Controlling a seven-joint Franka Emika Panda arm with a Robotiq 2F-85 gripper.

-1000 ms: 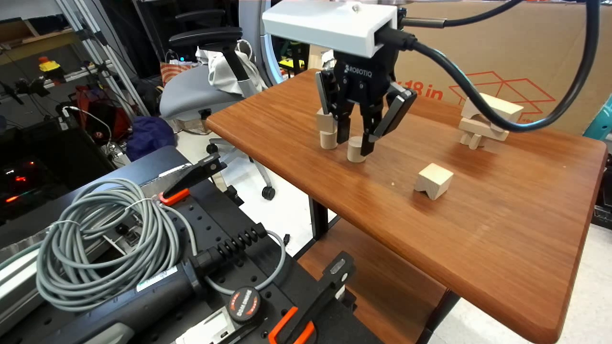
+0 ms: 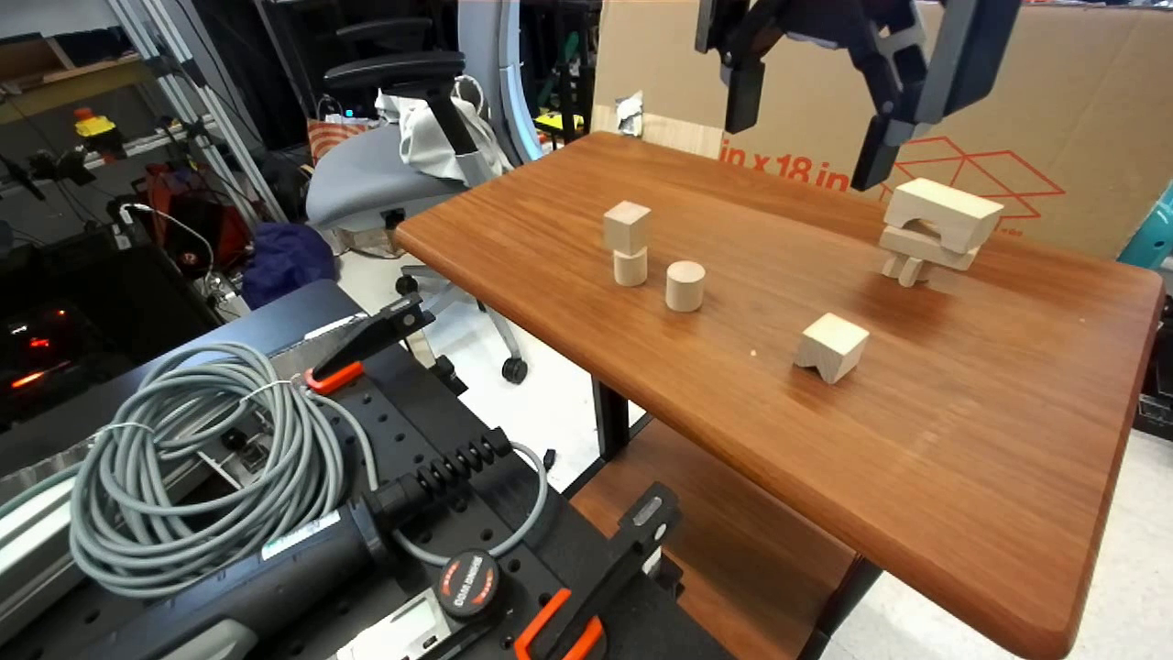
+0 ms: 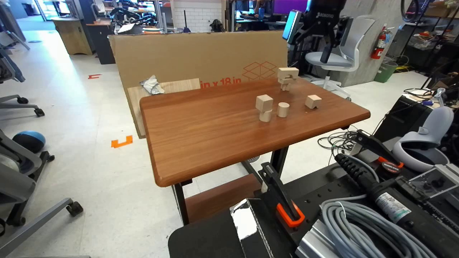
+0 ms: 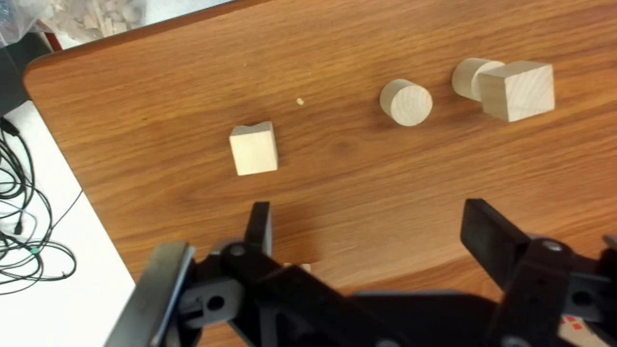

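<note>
My gripper (image 2: 805, 143) hangs open high above the back of the table, nothing between its fingers. In the wrist view its two black fingertips (image 4: 258, 228) stand wide apart over bare wood. A pale wooden cube (image 2: 627, 226) rests on a short cylinder (image 2: 630, 269). Beside that stack stands a lone cylinder (image 2: 684, 287), apart from it. A notched block (image 2: 832, 346) lies alone, its cut-out facing down. Toward the back right, an arch block (image 2: 942, 213) tops a flat block (image 2: 926, 247) on small supports (image 2: 905, 270); in the wrist view my gripper hides nearly all of this structure.
The wooden table (image 3: 202, 129) is bare across its left half in exterior view 2. A cardboard sheet (image 3: 172, 56) stands along the back edge. A black cart (image 2: 440, 462) with coiled cable (image 2: 209, 473) and clamps sits in front.
A second ago my gripper was low, just over the lone cylinder beside the cube stack. It has risen and moved right and back. The blocks look unmoved.
</note>
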